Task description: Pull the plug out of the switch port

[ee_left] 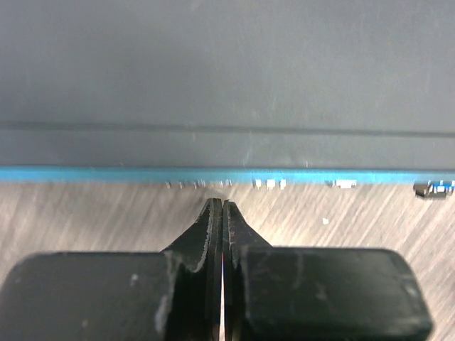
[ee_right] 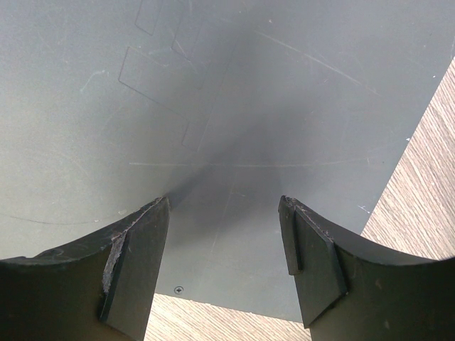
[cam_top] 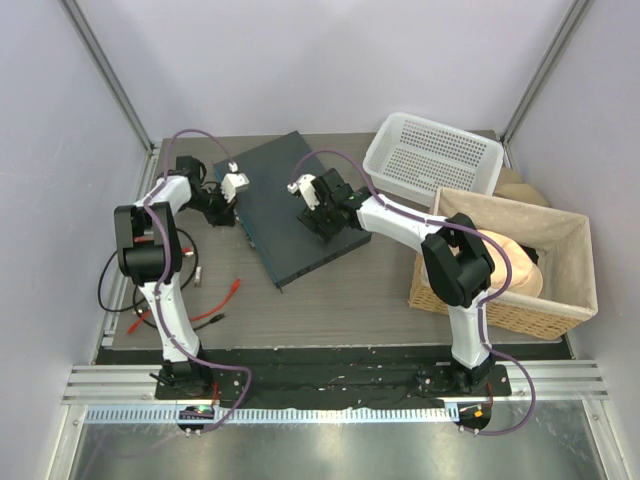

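The dark grey switch [cam_top: 285, 250] lies flat in the middle of the table. Its blue-edged port side [ee_left: 298, 175] crosses the left wrist view, with small port parts along it and a dark piece [ee_left: 434, 189] at the right. My left gripper is shut, nothing between its fingers, its tips just outside that edge over the wood. My right gripper stands open above the switch's top near a corner, with nothing between its fingers.
Red and black cables [cam_top: 225, 299] lie loose on the left of the table. A white plastic basket [cam_top: 433, 153] is at the back right, a woven basket [cam_top: 555, 300] at the right. The front middle is clear.
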